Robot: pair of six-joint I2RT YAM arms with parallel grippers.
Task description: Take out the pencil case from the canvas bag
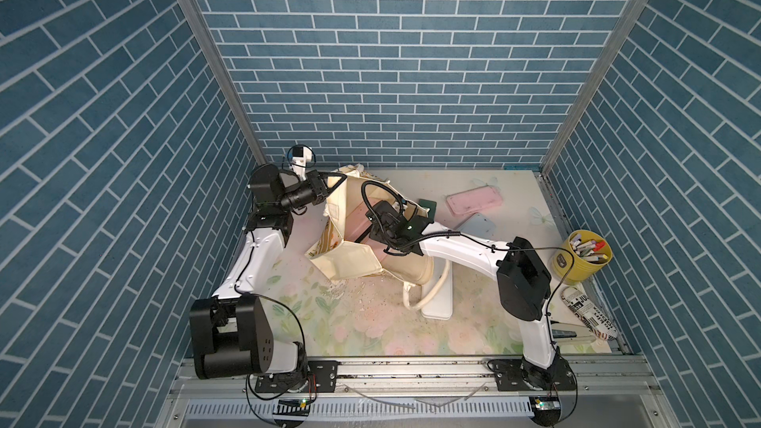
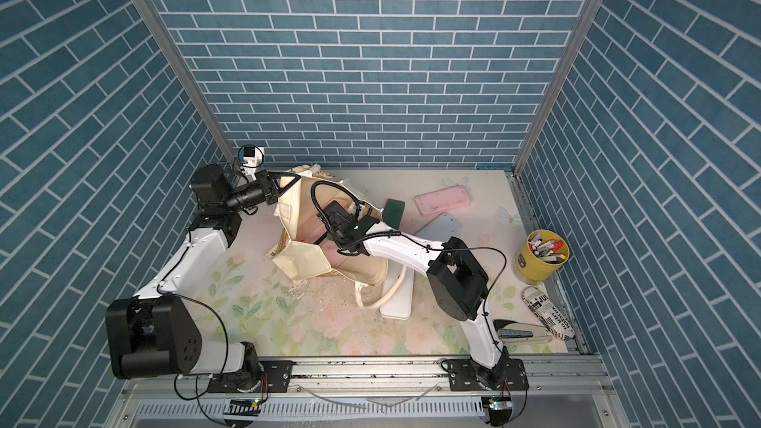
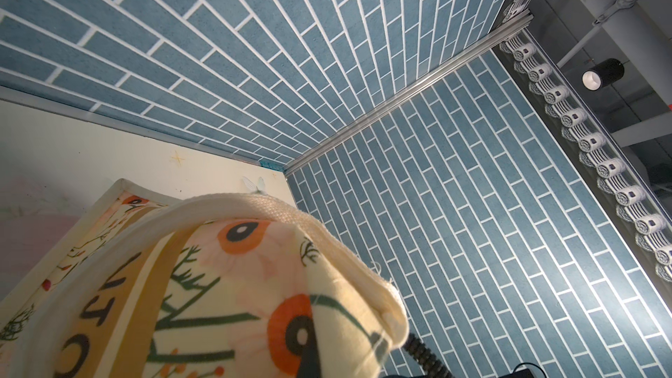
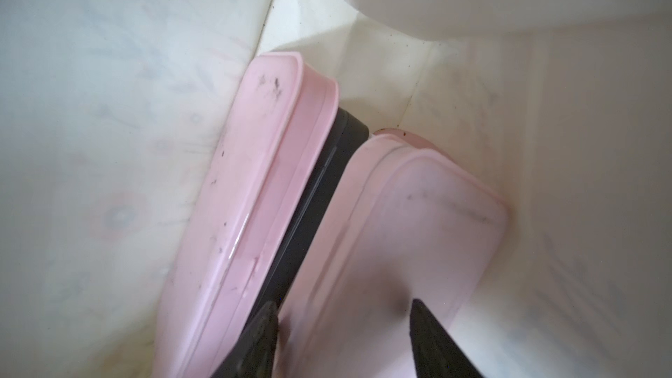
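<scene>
The canvas bag (image 1: 341,257) lies open on the left half of the table, my left gripper (image 1: 333,182) at its upper left rim, shut, with any cloth between its fingers hard to make out. My right gripper is down inside the bag, part open, its fingertips at a pale pink pencil case (image 4: 378,238). Beside it, in the right wrist view, stand another pink case (image 4: 231,203) and a dark one (image 4: 315,189), with a further pink edge (image 4: 402,133) behind.
A pink case (image 1: 474,199), a grey-blue one (image 1: 479,226) and a white one (image 1: 437,305) lie outside the bag. A yellow pen cup (image 1: 578,261), a patterned pouch (image 1: 586,309) and dark tools stand at the right. The front middle has the white case and a bag handle.
</scene>
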